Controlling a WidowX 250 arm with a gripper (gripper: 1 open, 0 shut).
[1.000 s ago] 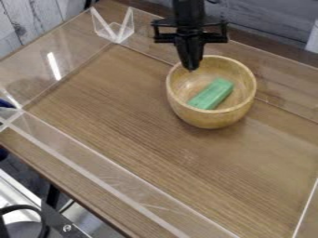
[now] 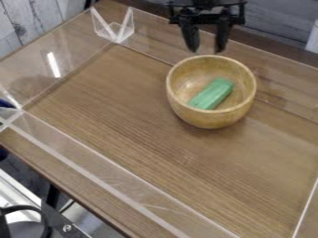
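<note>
A wooden bowl sits right of the table's middle, with a green block lying inside it. Just beyond the bowl's back rim, at the top of the view, is my dark gripper, its two fingers hanging down apart with nothing visible between them. It is clear of the block and partly blurred.
A clear plastic piece stands at the back left. The wooden table is bare at the left and front. Black cables lie at the lower left corner.
My gripper has moved back and up, away from over the bowl's rear, and its fingers look wider apart. The bowl and green block look unmoved.
</note>
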